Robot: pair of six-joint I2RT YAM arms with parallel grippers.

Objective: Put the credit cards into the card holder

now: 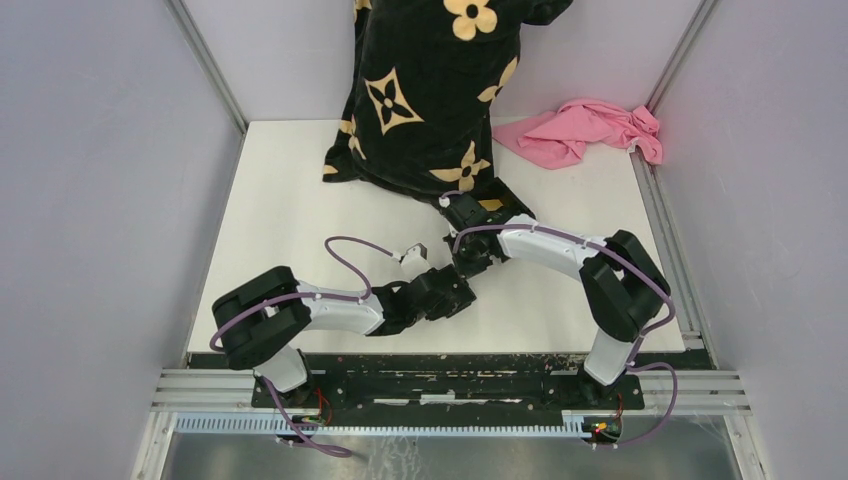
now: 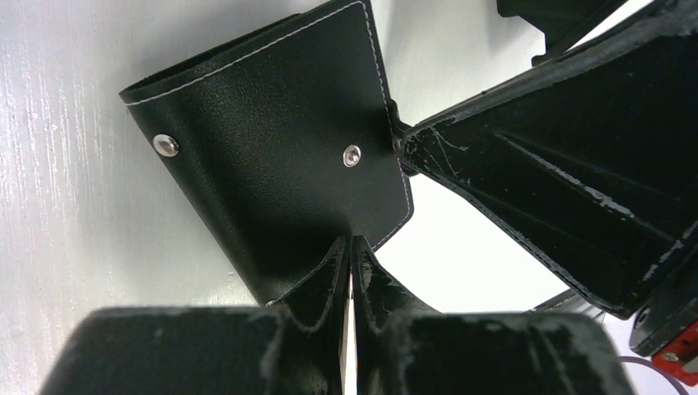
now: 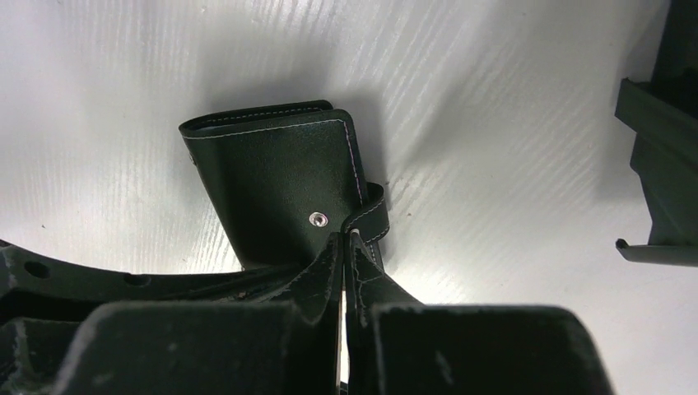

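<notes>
The black leather card holder [image 1: 455,292] [image 2: 263,140] [image 3: 263,181] lies folded on the white table, with snap studs and a side strap. My left gripper is shut at its lower edge; what is between the fingertips is hard to see, apparently the holder's edge. My right gripper is shut, its tips at the holder's strap on the side edge, nothing clearly between them. No cards can be made out.
A dark open box [image 1: 508,195] [image 3: 667,156] sits behind the right arm. A black patterned blanket [image 1: 420,100] and a pink cloth [image 1: 570,135] lie at the back. The table's left is clear.
</notes>
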